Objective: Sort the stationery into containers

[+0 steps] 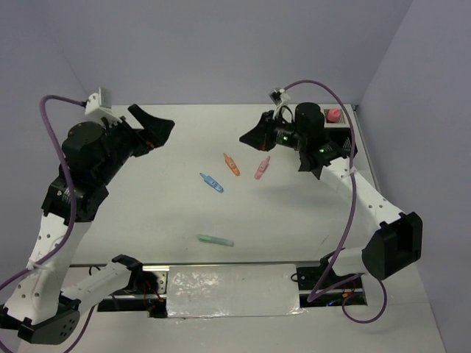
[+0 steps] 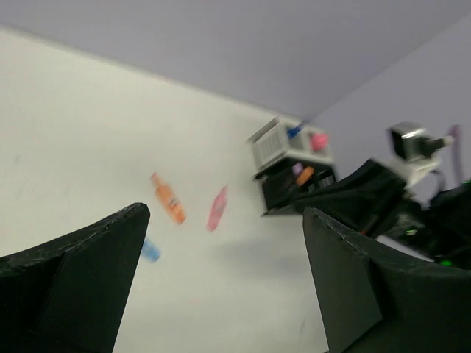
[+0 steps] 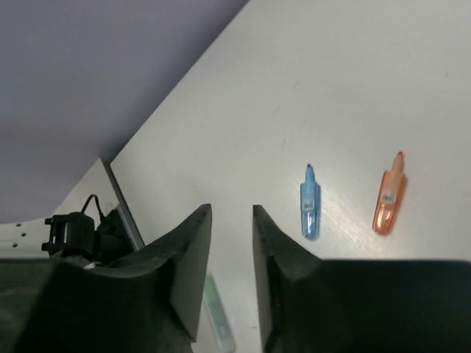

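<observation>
A green stationery piece [image 1: 215, 240] lies near the table's front edge. Farther back lie a blue marker [image 1: 211, 182], an orange marker [image 1: 232, 164] and a pink marker [image 1: 262, 168], also seen in the wrist views. My left gripper [image 1: 151, 129] is raised at the left, open and empty. My right gripper [image 1: 259, 138] hangs over the table behind the pink marker, part open with nothing between its fingers. Containers stand at the back right: a grey one [image 2: 270, 145] with blue and pink items and a black one [image 2: 278, 189] with an orange item, partly hidden by my right arm.
The white table [image 1: 162, 206] is clear across its left. Grey walls [image 1: 397, 110] bound it at the back and sides.
</observation>
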